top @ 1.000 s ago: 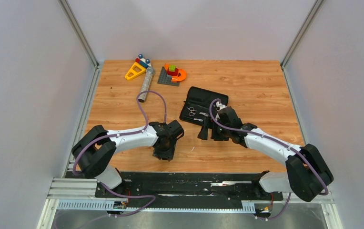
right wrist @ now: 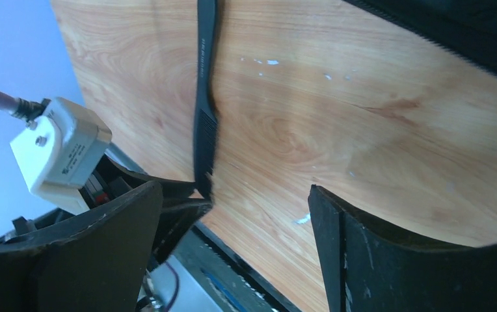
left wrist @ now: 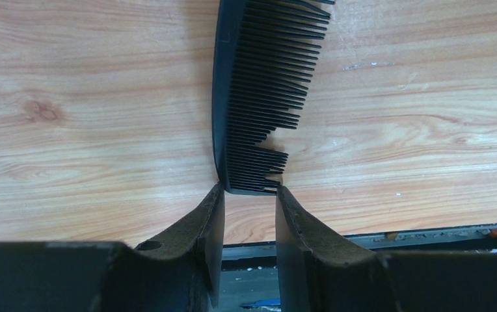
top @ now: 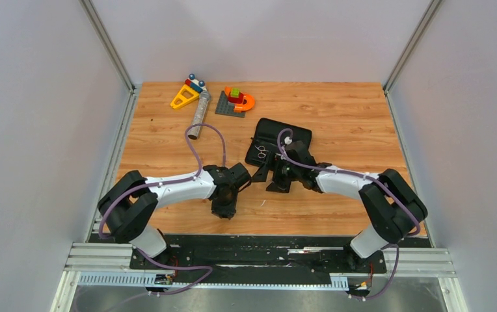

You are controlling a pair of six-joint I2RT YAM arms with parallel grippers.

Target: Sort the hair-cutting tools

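Observation:
A black comb [left wrist: 239, 78] lies on the wood beneath my left gripper, whose fingertips are at either side of its end, part open. In the right wrist view the comb [right wrist: 204, 78] runs toward the left gripper's housing. My right gripper stands open above the wood, nothing between its fingers, near the comb. A black zip case [top: 278, 127] lies open behind the right gripper, with scissors [top: 261, 152] and other silver tools inside, partly hidden by the arm.
A silver cylinder [top: 200, 114], a yellow toy [top: 181, 100] and an orange toy on a grey plate [top: 228, 107] lie at the back left. The table's right rear is clear. The front edge [left wrist: 428, 235] is close to the left gripper.
My right arm has moved left, toward the left gripper and the comb. The left arm has barely shifted.

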